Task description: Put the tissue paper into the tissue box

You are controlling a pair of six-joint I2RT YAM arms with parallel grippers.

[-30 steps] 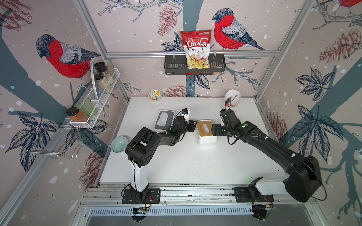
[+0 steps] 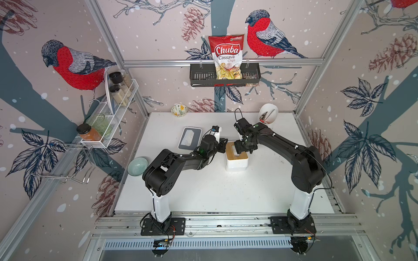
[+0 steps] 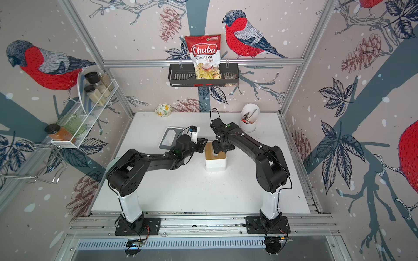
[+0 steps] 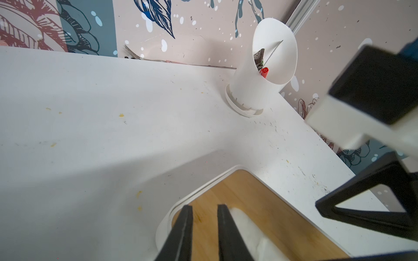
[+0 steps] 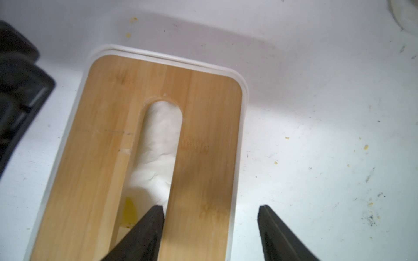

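Observation:
A white tissue box (image 2: 237, 164) with a wooden lid (image 5: 208, 143) stands mid-table between the two arms. White tissue paper (image 5: 153, 163) lies below the lid's long slot, visible through it in the right wrist view. Beside the box's left edge, my left gripper has a narrow gap between its fingers, with nothing held; box and slot lie beyond them. My right gripper hovers over the lid, fingers wide apart and empty, one over the lid and one past its edge.
A grey tray (image 2: 185, 146) with something white in it lies behind the left arm. A white utensil holder (image 2: 268, 114) stands at the back right, and a green bowl (image 2: 138, 166) at the left. The front of the table is clear.
My right arm has swung left and its gripper has come from the box's right side to above the lid. The box sits slightly further left; the left gripper has barely moved.

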